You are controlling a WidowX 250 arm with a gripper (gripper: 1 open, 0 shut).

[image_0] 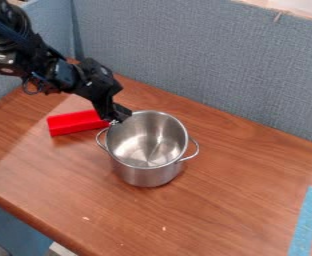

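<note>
My black gripper [115, 114] hangs at the back-left rim of a steel pot [147, 160], its fingertips low by the rim; I cannot tell whether it is open or shut, or whether it touches the pot. A red block-like object [68, 124] lies on the wooden table just left of the pot, its right end partly hidden by the gripper.
Grey-blue padded walls [212, 70] stand behind and to the left. A light blue strip [306, 220] lies at the right. The table [239, 190] is clear to the right and front of the pot.
</note>
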